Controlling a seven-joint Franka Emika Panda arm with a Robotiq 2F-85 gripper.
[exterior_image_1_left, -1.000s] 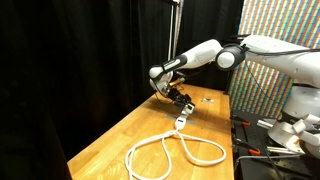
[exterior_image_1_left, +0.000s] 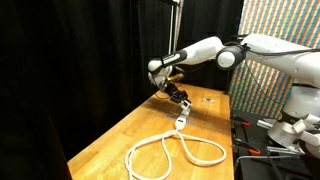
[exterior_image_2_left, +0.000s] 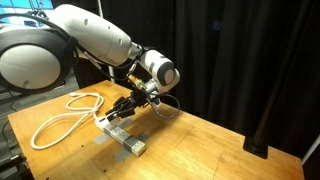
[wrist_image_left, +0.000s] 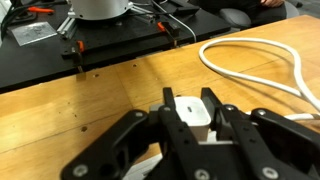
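Note:
A white power strip (exterior_image_2_left: 125, 141) lies on the wooden table, with its white cord (exterior_image_2_left: 62, 105) looping away from one end. Low over the strip, my gripper (exterior_image_1_left: 181, 100) is shut on a small white, plug-like piece (wrist_image_left: 194, 111), which shows between the dark fingers in the wrist view. Part of the strip (wrist_image_left: 142, 170) appears beneath the fingers there. The fingers hide the underside of the held piece, so I cannot tell whether it touches the strip.
Bare table (exterior_image_2_left: 220, 160) stretches in front of the dark curtain (exterior_image_2_left: 230, 60). The robot's base (wrist_image_left: 98, 8) stands at the table's edge. A thin cable (exterior_image_2_left: 171, 99) curves near the gripper.
The gripper has shifted slightly upward over the strip. The strip and its cord have kept their places.

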